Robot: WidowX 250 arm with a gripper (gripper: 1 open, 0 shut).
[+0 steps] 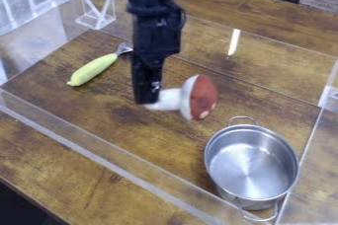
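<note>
My black gripper [150, 89] hangs over the middle of the wooden table, its tip at a white object with a red top [185, 98]. The picture is blurred there, so whether the fingers hold it is unclear. A steel pot [250, 170] with two handles stands at the lower right. A pale yellow-green vegetable-like item [93, 69] lies at the left.
Clear plastic walls [34, 113] border the work area. A piece of silverware [123, 48] lies behind my arm near the yellow item. The front left and back right of the wooden surface are mostly bare.
</note>
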